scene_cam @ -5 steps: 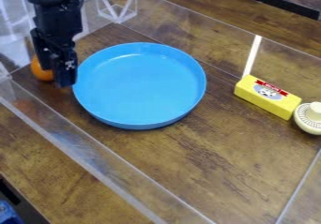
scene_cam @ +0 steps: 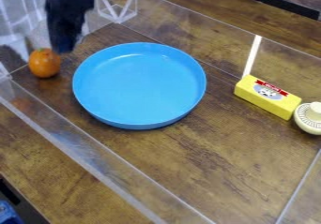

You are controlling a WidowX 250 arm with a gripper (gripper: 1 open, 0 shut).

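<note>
A round orange fruit [scene_cam: 44, 63] rests on the wooden table at the left, beside a large blue plate [scene_cam: 138, 85]. My dark gripper [scene_cam: 66, 31] is a blur at the top left, raised above and slightly behind the fruit; whether it is open or shut does not show.
A yellow box [scene_cam: 266, 98] and a round cream object [scene_cam: 310, 117] lie on the right. The wooden table [scene_cam: 189, 171] is clear in front of the plate. Transparent edges run along the left and across the table.
My gripper has moved upward from beside the fruit, which is now uncovered and still at the left of the plate.
</note>
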